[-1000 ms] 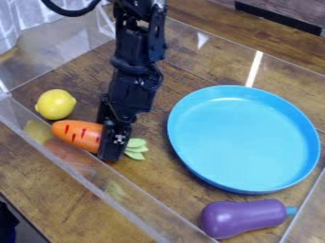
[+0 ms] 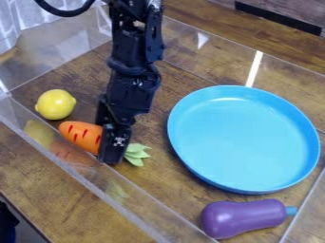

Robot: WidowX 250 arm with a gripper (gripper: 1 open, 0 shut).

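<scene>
An orange toy carrot (image 2: pixel 82 134) with green leaves lies at the left, against the clear front wall. My black gripper (image 2: pixel 112 142) is lowered over its middle, fingers down around the carrot near the leafy end. The gripper is open, though its fingertips are partly hidden by the carrot and wall.
A yellow lemon (image 2: pixel 57 103) sits left of the gripper. A large blue plate (image 2: pixel 241 133) fills the right side, and a purple eggplant (image 2: pixel 244 216) lies at the front right. Clear walls (image 2: pixel 165 218) edge the area. Bare wood shows behind the arm.
The carrot and gripper have shifted very slightly over the last second; otherwise little differs.
</scene>
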